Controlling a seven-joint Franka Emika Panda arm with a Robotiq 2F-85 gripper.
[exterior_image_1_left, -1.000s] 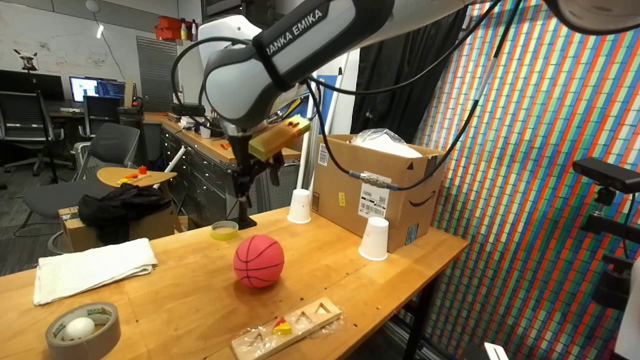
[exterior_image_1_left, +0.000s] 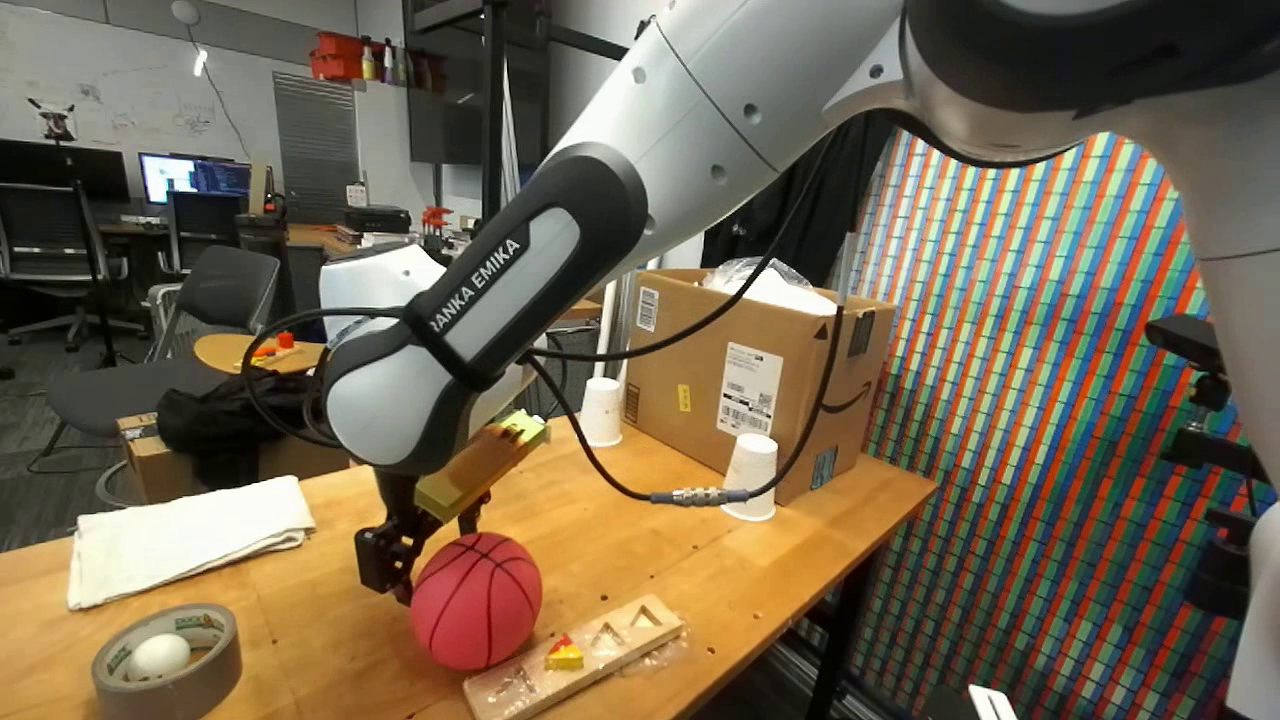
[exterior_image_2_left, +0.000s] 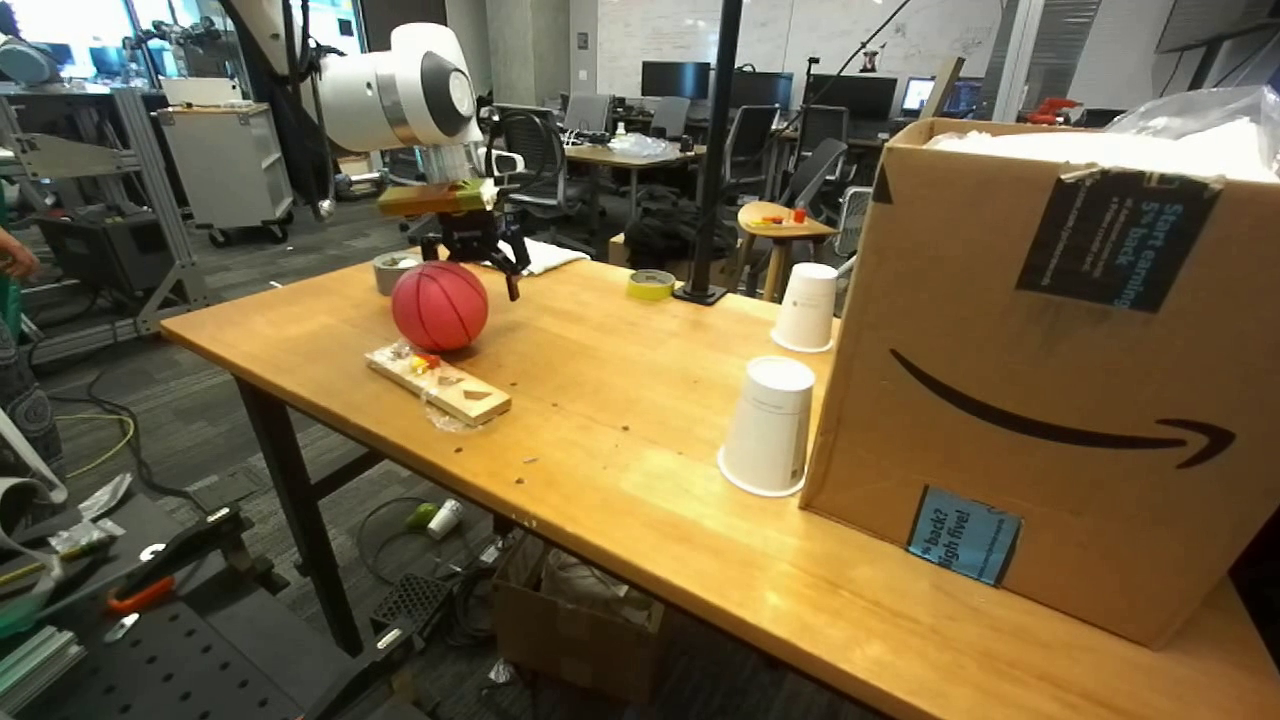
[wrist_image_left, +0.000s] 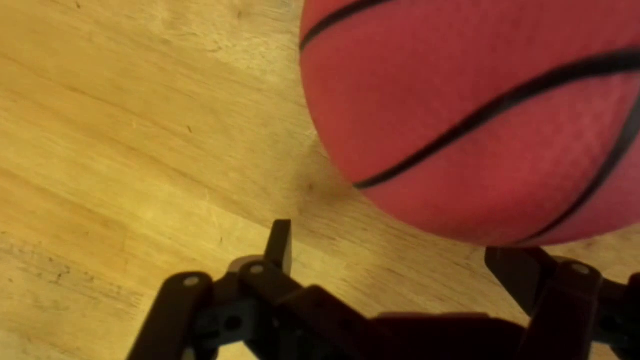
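Note:
A red ball (exterior_image_1_left: 477, 602) with black seam lines rests on the wooden table (exterior_image_2_left: 576, 360), close behind the wooden shape board (exterior_image_2_left: 462, 394). Whether ball and board touch, I cannot tell. In the wrist view the ball (wrist_image_left: 468, 120) fills the upper right, reaching down to the right finger (wrist_image_left: 520, 270). My gripper is low and open, its fingers spread wide with bare table between the tips. The ball lies to one side of that gap, not between the fingers; contact with the right finger is unclear.
A grey tape roll (exterior_image_1_left: 168, 684) with a white ball (exterior_image_1_left: 160, 655) inside and a folded white cloth (exterior_image_1_left: 190, 540) lie near the table's left. Yellow tape (exterior_image_2_left: 650, 284) sits at the back edge. Upturned white cups (exterior_image_2_left: 768, 426) stand beside a large cardboard box (exterior_image_2_left: 1056, 360).
The arm has come down and toward the left front in exterior view 1. The red ball has shifted from mid-table toward the shape board.

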